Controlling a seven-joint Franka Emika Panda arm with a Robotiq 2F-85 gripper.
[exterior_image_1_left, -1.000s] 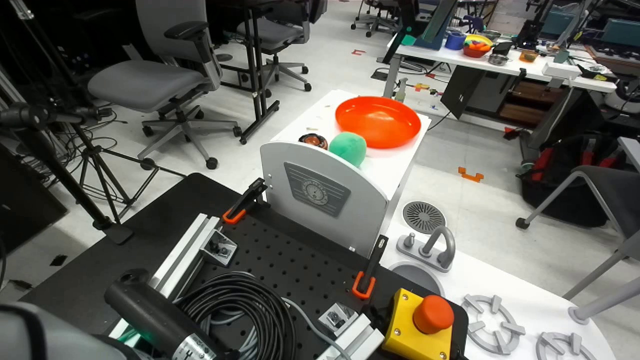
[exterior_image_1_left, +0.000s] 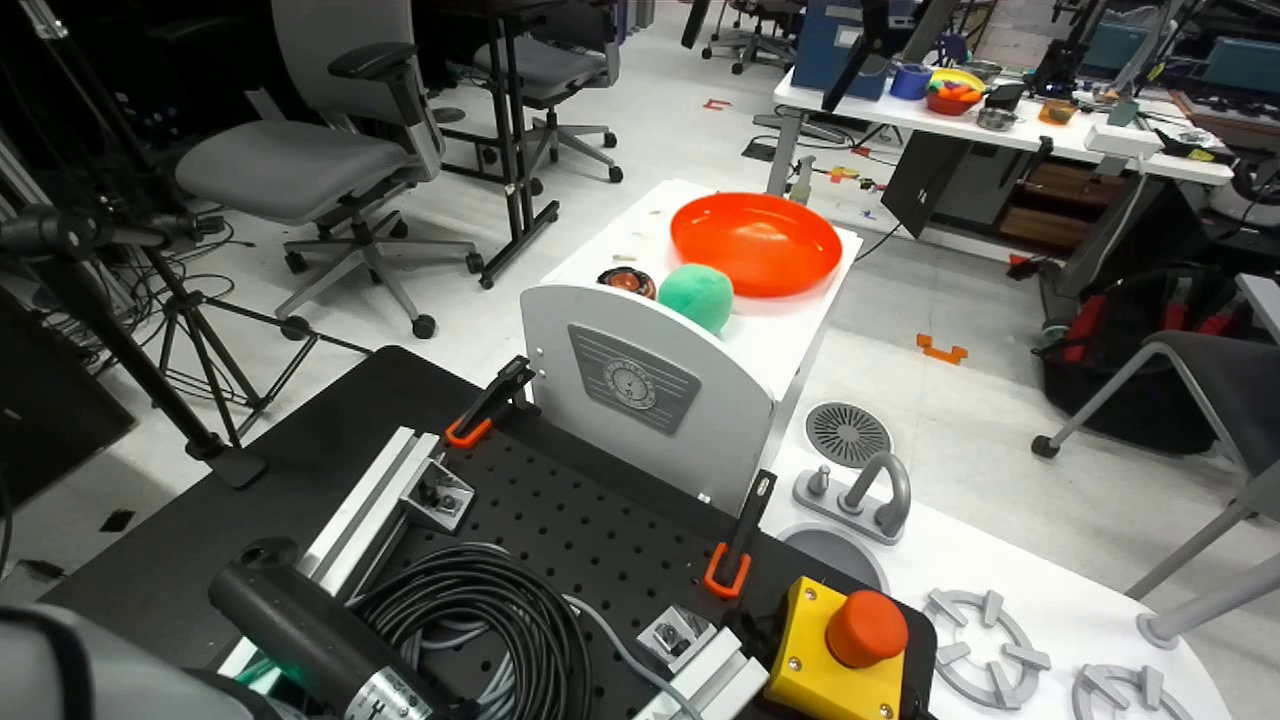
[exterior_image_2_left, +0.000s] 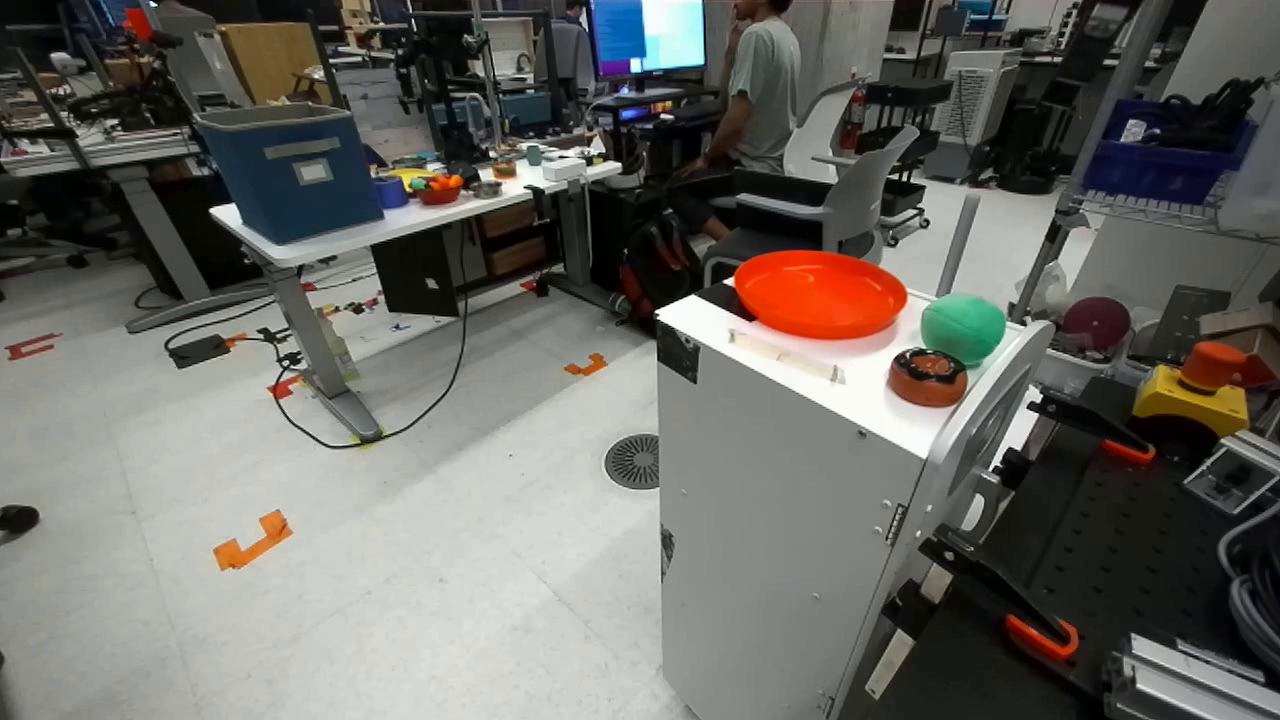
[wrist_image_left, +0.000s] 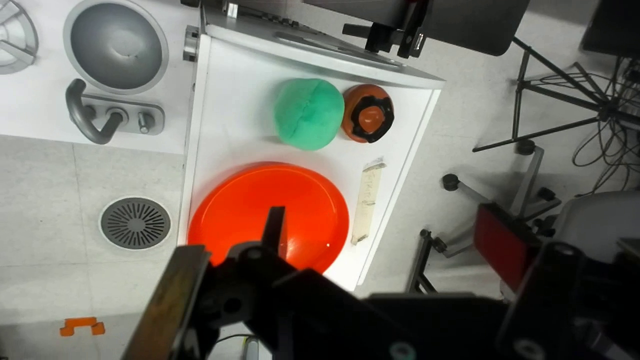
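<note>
A green soft-looking ball (wrist_image_left: 309, 114) rests on the white cabinet top (wrist_image_left: 234, 72), touching or almost touching a brown round object with a black ring (wrist_image_left: 367, 113). Beside them lies a wide, shallow orange-red dish (wrist_image_left: 270, 210), empty where it shows. In the wrist view, my gripper stands open with nothing between its fingers; its dark parts cover the dish's near edge. Part of the dark gripper (exterior_image_1_left: 873, 54) also appears at the top of exterior view 1, well above the cabinet. Exterior view 2 shows the dish (exterior_image_2_left: 821, 294) and ball (exterior_image_2_left: 963, 329), but no clear gripper.
A raised grey back panel (exterior_image_1_left: 648, 384) borders the ball's side of the cabinet. The toy sink (wrist_image_left: 116, 45) and faucet (wrist_image_left: 96, 114) adjoin it. A strip of tape (wrist_image_left: 367, 201) marks the white top. Behind, a desk holds a blue bin (exterior_image_2_left: 288, 168).
In exterior view 1, the dark gripper at the top has shifted slightly right and turned. The dish, ball and brown object stay in place.
</note>
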